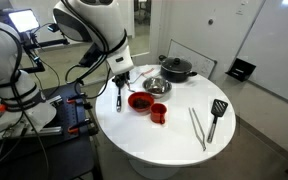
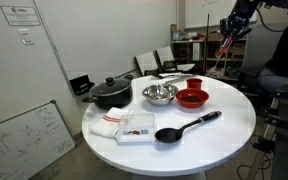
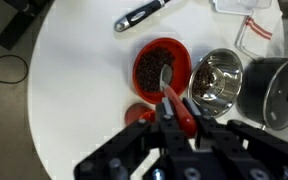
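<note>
My gripper is shut on a spoon (image 3: 166,76), whose red handle (image 3: 180,112) runs between the fingers. In the wrist view the spoon's metal head appears over the red bowl (image 3: 146,73), which holds dark beans. The second exterior view shows the gripper (image 2: 230,38) high above the table, with the spoon (image 2: 220,65) pointing down, apart from the red bowl (image 2: 192,99). Beside it stands a steel bowl (image 1: 157,86) with some beans on its inside. Whether the spoon's head carries any beans is too small to tell.
A red cup (image 1: 158,114) stands close to the red bowl. A black pot (image 1: 177,69) is at the back. A black ladle (image 2: 170,134), a clear container (image 2: 138,128), a cloth (image 2: 107,122), tongs (image 1: 197,128) and a spatula (image 1: 218,112) lie around. The table's front is clear.
</note>
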